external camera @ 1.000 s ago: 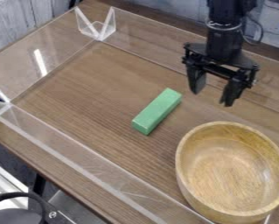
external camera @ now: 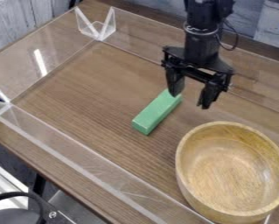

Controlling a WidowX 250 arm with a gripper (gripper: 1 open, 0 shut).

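A green rectangular block (external camera: 155, 115) lies diagonally on the wooden table, left of a large tan round bowl (external camera: 229, 171). The black gripper (external camera: 191, 81) hangs from the top of the view just above and beyond the block's upper end, its two fingers spread open, one on each side. Nothing shows held between them.
A clear V-shaped plastic piece (external camera: 96, 27) stands at the back left. The left part of the wooden table (external camera: 72, 105) is mostly clear. Black cables or hardware sit at the lower left edge and behind the arm.
The gripper has moved left and slightly toward the viewer, coming over the upper end of the green block. The block and bowl look unmoved.
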